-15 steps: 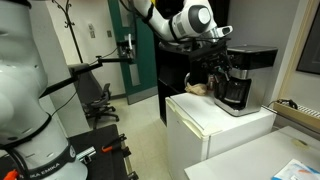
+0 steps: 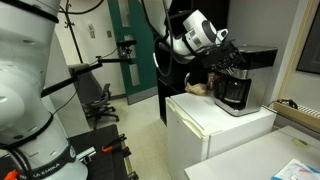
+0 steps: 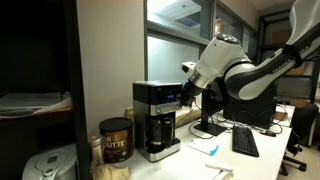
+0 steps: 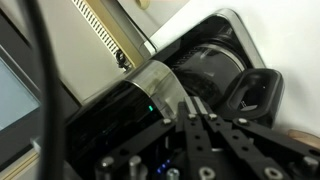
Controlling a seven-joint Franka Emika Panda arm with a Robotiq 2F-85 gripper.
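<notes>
A black and silver coffee maker (image 2: 248, 78) stands on the white cabinet top, and its glass carafe (image 2: 235, 92) sits in the lower part. From the other side, the coffee maker (image 3: 156, 118) is upright on the white surface. My gripper (image 2: 226, 62) is close to its front, near the upper part. The wrist view has the gripper shut, with nothing visible between its fingers. Beyond the fingertips lie the machine's dark body and a black handle (image 4: 254, 92). Whether the fingers touch the machine cannot be told.
A brown canister (image 3: 117, 140) stands beside the coffee maker. A monitor and keyboard (image 3: 235, 138) are farther along the surface, with small white items (image 3: 203, 146) nearer. The front of the white cabinet top (image 2: 200, 112) is clear.
My arm's wrist has lowered and shifted right, and the gripper has come nearer the coffee maker's upper front. The coffee maker stands in the same place.
</notes>
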